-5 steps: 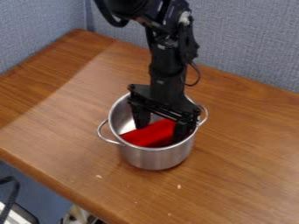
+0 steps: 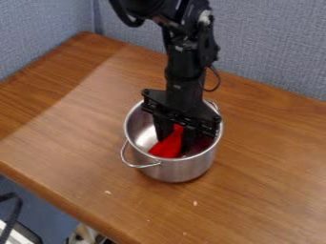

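Observation:
A steel pot (image 2: pixel 173 170) with side handles stands on the wooden table (image 2: pixel 76 114). Inside it lies a red object (image 2: pixel 167 146). The black gripper (image 2: pixel 178 130) is down in the pot's mouth at the red object, partly hiding it. The fingertips are dark and hard to make out, so their hold on the object is unclear.
Grey padded panels border the table at the back and left. The table is bare to the left and right of the pot. Dark items (image 2: pixel 10 214) sit below the table's lower left edge.
Compared with a second ago, the arm, pot and red object have shifted slightly; the pot sits a little to the right and the red object is more upright under the gripper.

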